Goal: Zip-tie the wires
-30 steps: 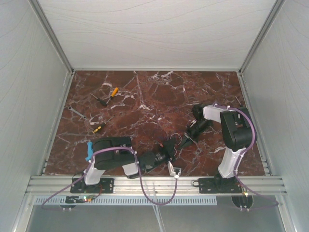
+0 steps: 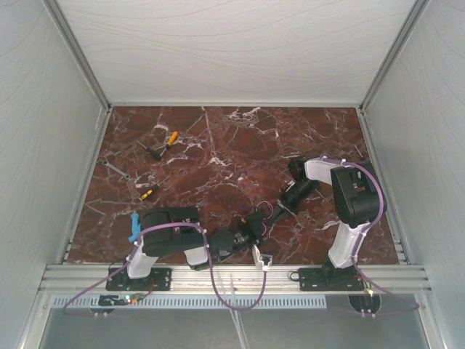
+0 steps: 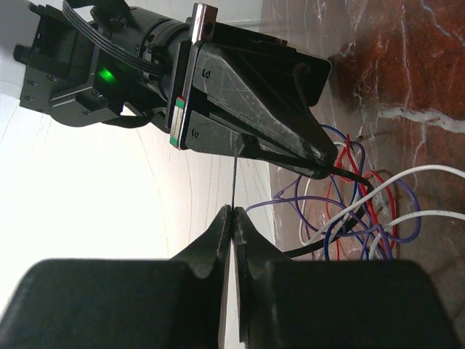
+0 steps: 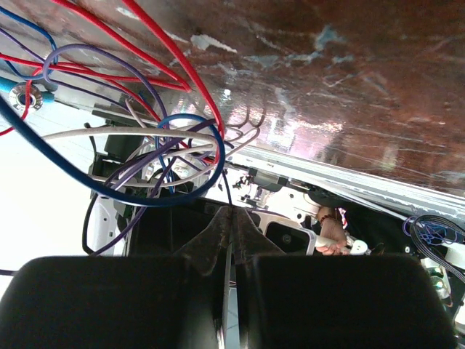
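Observation:
A loose bundle of red, blue, purple and white wires (image 3: 356,218) lies on the marbled table, with a black zip tie (image 3: 352,177) curving around part of it. My left gripper is shut on the thin tail of the tie, which stretches upward from its fingertips. In the left wrist view, my right gripper lies alongside the strap, close to the wires. Seen from its own wrist view, the right gripper is shut, and a thin dark strip (image 4: 227,189) rises from its fingertips beside the wires (image 4: 174,138). From above, arms mostly cover the bundle.
Screwdrivers with an orange handle (image 2: 172,137) and a yellow handle (image 2: 149,193), plus a wrench (image 2: 115,169), lie on the left. A blue tool (image 2: 134,227) sits by the left arm. Bare table (image 2: 247,145) stretches behind the grippers.

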